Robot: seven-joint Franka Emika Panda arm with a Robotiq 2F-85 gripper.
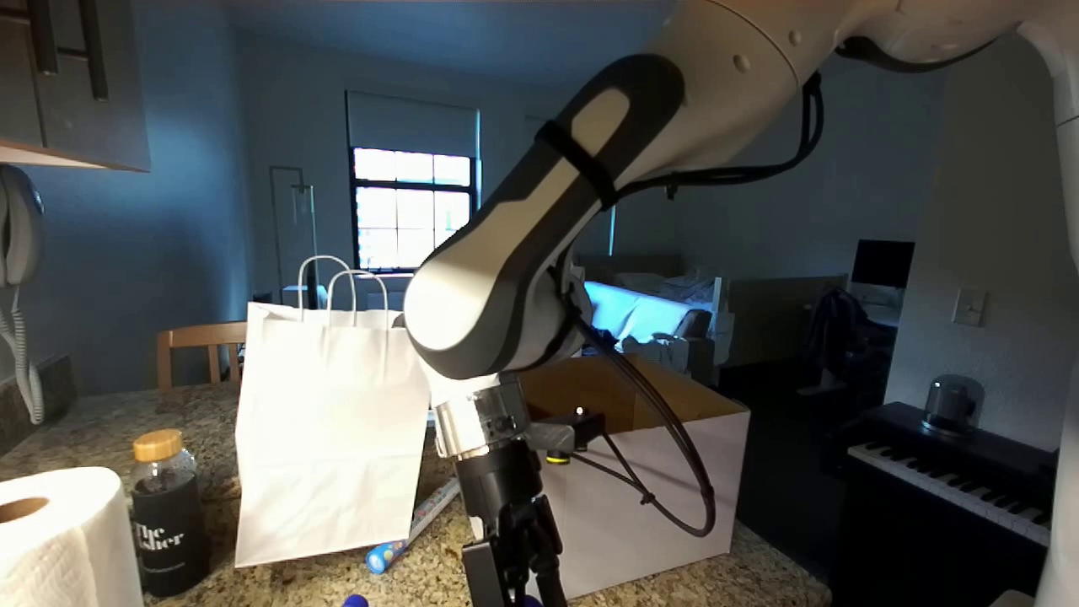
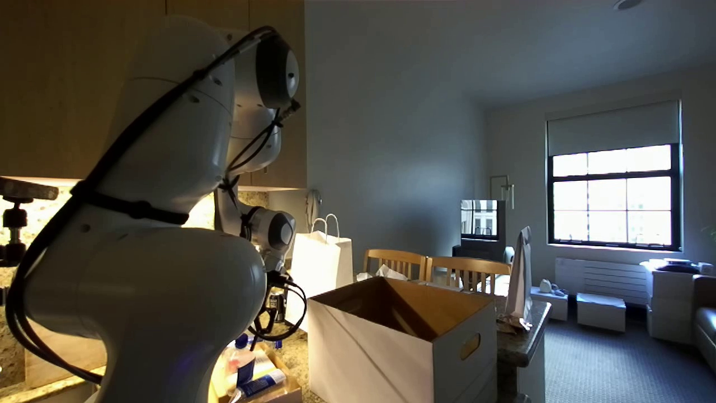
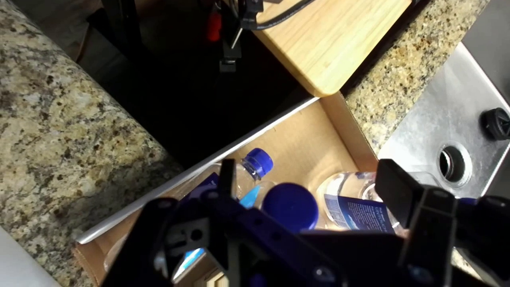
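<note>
My gripper stands open above a shallow cardboard tray [image 3: 299, 129], its dark fingers [image 3: 397, 186] wide apart. Between them in the wrist view shows a blue bottle cap [image 3: 290, 208] facing the camera; I see no contact with it. To its left lies a clear bottle with a blue cap [image 3: 258, 162]. A clear bottle with a blue label [image 3: 361, 210] rests on its side to the right, partly behind a finger. Exterior view 2 shows a capped bottle [image 2: 241, 341] and a lying bottle [image 2: 260, 384] in the tray. Fingers and black gripper body hide the tray's near part.
A tall white box [image 1: 647, 506] stands close beside the arm, and a white paper bag [image 1: 329, 435] behind it. A dark bottle [image 1: 170, 526] and paper roll [image 1: 76, 546] are at left. The wooden board [image 3: 334, 48] overhangs near the tray; a sink [image 3: 430, 124] lies beyond.
</note>
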